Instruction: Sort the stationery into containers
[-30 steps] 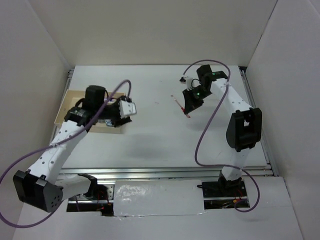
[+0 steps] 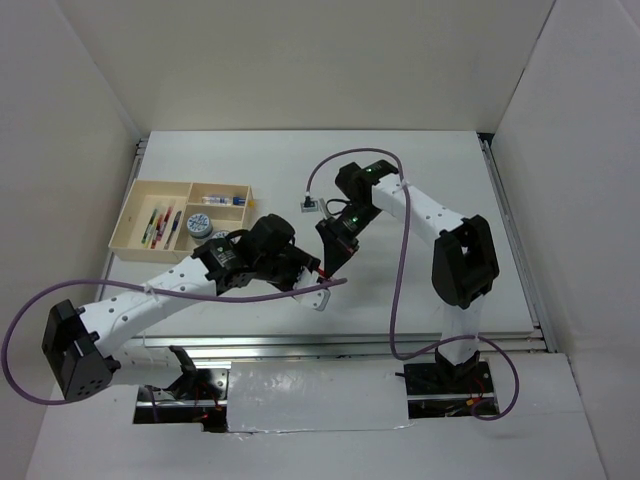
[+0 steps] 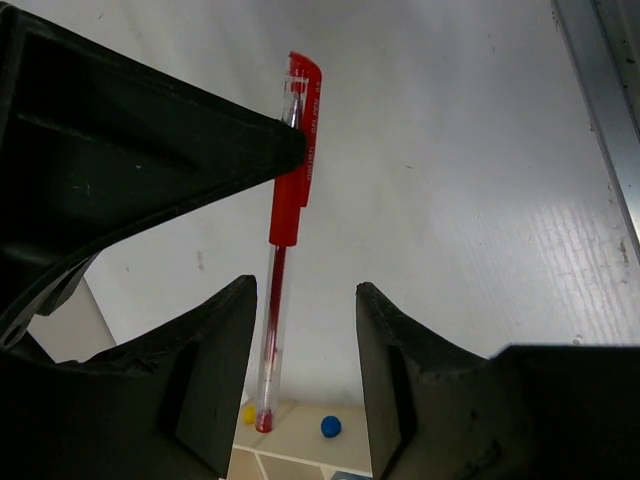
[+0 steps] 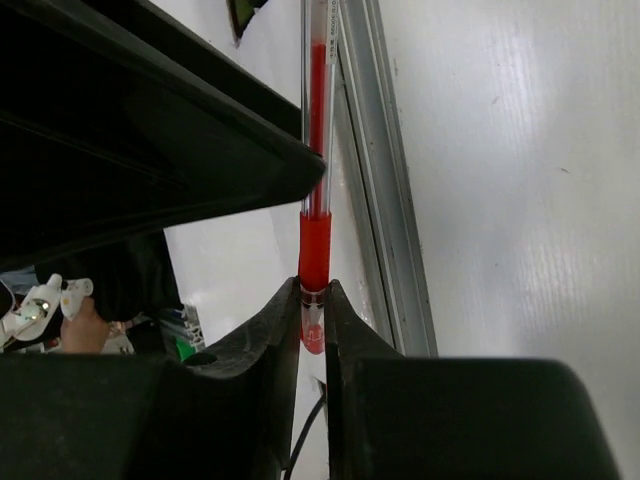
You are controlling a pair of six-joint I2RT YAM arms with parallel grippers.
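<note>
My right gripper is shut on a red gel pen [image 4: 315, 245], held in mid-air. In the left wrist view the capped pen [image 3: 285, 210] stands between the part-open fingers of my left gripper, beyond their tips or among them; contact is not visible. In the top view both grippers meet near the table's centre. The wooden organiser [image 2: 129, 234] at the left holds several pens [image 2: 158, 225], round tins [image 2: 199, 225] and other items in a compartment [image 2: 225, 200].
The white table [image 2: 400, 300] is mostly clear around the grippers. A metal rail [image 2: 300, 340] runs along the front edge. Walls stand at both sides and the back.
My right gripper has moved left and toward the front with the pen. My left arm has swung right from the organiser to meet it at the centre.
</note>
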